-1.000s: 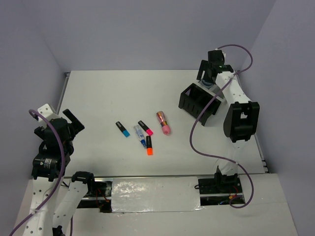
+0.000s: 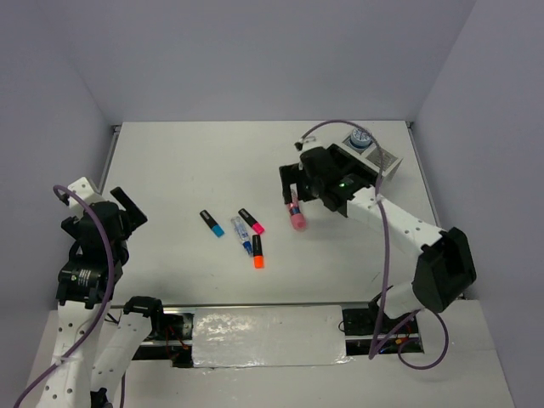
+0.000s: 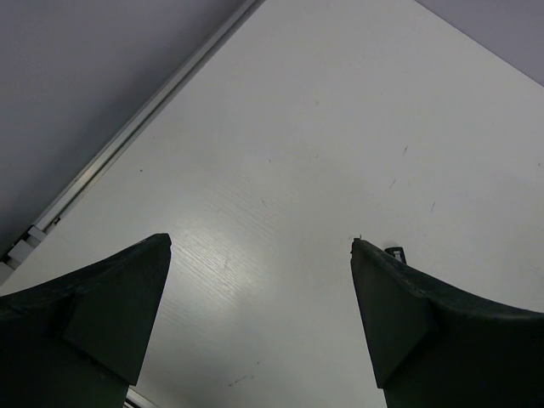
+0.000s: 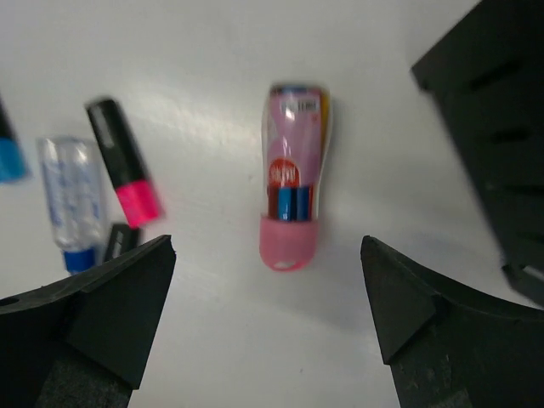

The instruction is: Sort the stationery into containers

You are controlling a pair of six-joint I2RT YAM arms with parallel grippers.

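A pink tube-shaped pen pack (image 4: 293, 161) lies on the table, centred ahead of my right gripper, which stands open above it with its fingers apart. In the top view the gripper partly covers the pack (image 2: 297, 219). To its left lie a black marker with a pink cap (image 2: 252, 221), a clear-and-blue item (image 2: 241, 235), a black marker with an orange cap (image 2: 258, 252) and one with a blue cap (image 2: 212, 223). The black container (image 4: 501, 127) stands to the right. Over bare table at the left, my left gripper is open and empty.
A grey container (image 2: 388, 161) at the back right holds a round blue-and-white item (image 2: 360, 138). My right arm hides much of the black container from above. The table's left and back areas are otherwise clear.
My right gripper has swung left and forward from the back-right containers to the pink pack. The pack has shifted slightly right. My left arm has barely moved.
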